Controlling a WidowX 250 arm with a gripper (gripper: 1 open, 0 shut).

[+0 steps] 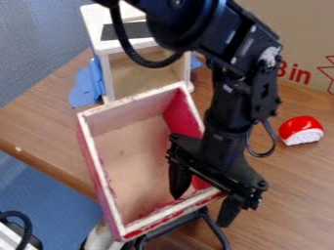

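The black gripper [202,190] is low over the right side of an empty wooden box [124,166] with pink and red-painted walls. One finger reaches inside the box and the other is outside its near right wall; whether they pinch the wall I cannot tell. The box is held up, tilted, over the table's near edge.
A white-framed wooden box [127,76] with blue cloth [86,86] beside it stands at the back. A red-and-white object [300,131] lies at the right, before a cardboard panel [300,49]. Black cables are at the bottom. Bare table [39,127] shows at left.
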